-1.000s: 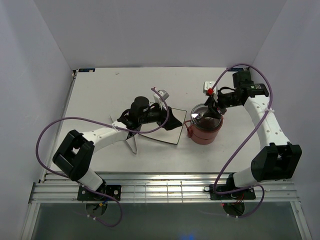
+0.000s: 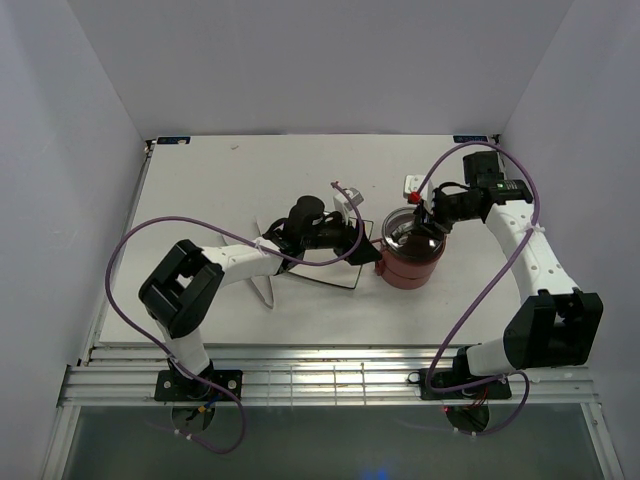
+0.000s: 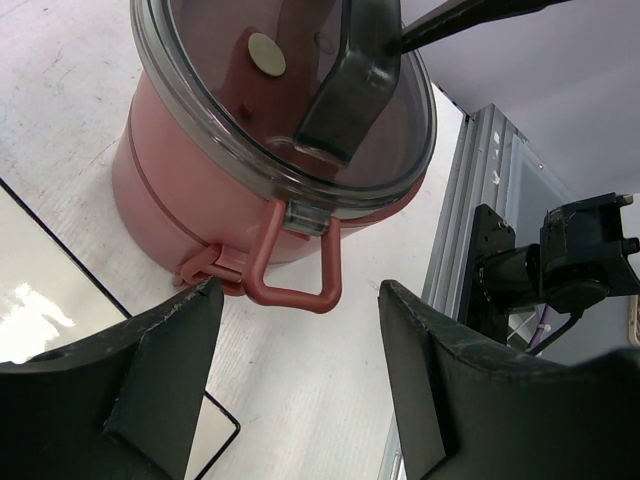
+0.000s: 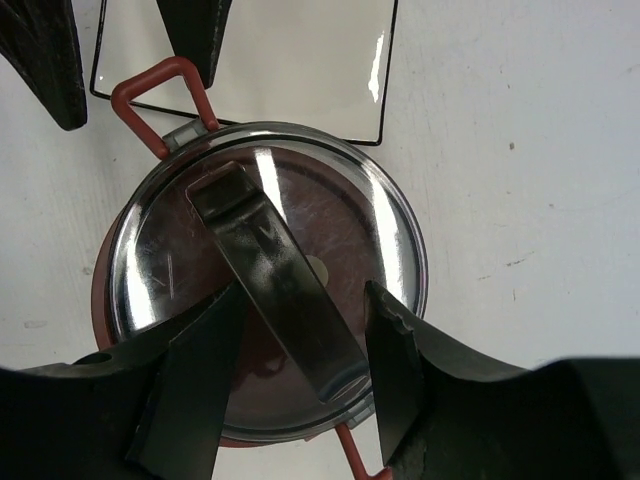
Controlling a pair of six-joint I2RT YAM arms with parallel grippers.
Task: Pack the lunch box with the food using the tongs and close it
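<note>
A round red lunch box (image 2: 408,265) stands right of centre on the white table, its clear metal-rimmed lid (image 4: 290,180) on top. Across that lid runs a dark handle (image 4: 280,280). My right gripper is part open over the lid, its fingers on either side of the handle. A red side loop (image 3: 292,299) sticks out from the box toward my left gripper, which stands part open with the loop between or just beyond its fingertips; contact cannot be told. At the other side a second red loop (image 4: 358,462) is partly hidden by the right fingers.
A white, black-edged plate (image 2: 325,273) lies left of the box, under the left gripper. A thin white piece (image 2: 262,290) lies further left, partly behind the left arm. The back of the table (image 2: 280,165) is clear.
My left gripper has moved right, from over the plate to the side of the lunch box. The right gripper has shifted slightly at the lid; the box has not visibly moved.
</note>
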